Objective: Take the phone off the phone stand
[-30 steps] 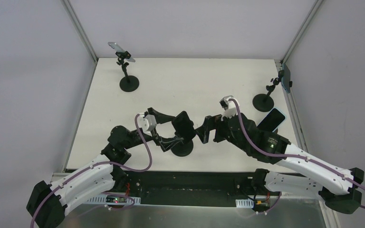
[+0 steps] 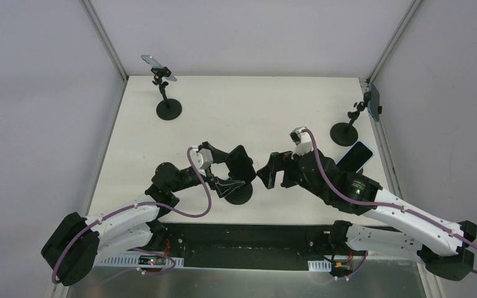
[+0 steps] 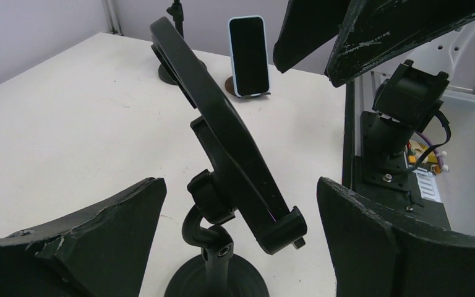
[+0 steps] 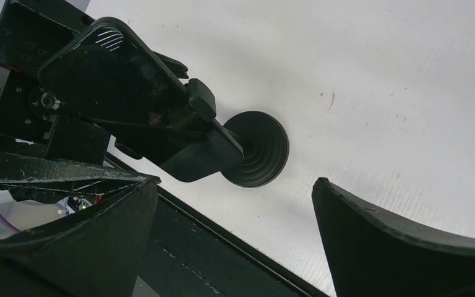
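Observation:
A black phone (image 2: 240,162) (image 3: 235,154) (image 4: 130,93) rests tilted in a clamp stand with a round black base (image 2: 238,196) (image 3: 216,278) (image 4: 260,151) near the front middle of the table. My left gripper (image 2: 227,171) stands open around the phone from the left, its fingers either side of it in the left wrist view. My right gripper (image 2: 266,172) is open just right of the phone, with nothing between its fingers.
Other stands hold phones at the back left (image 2: 159,67) and back right (image 2: 374,99). A further phone (image 2: 355,158) sits at the right, partly behind my right arm. The table's middle and back (image 2: 248,105) centre are clear.
My left arm has shifted slightly right, with its wrist turning a little, while the gripper stays around the phone. The right arm and the phone look almost unchanged.

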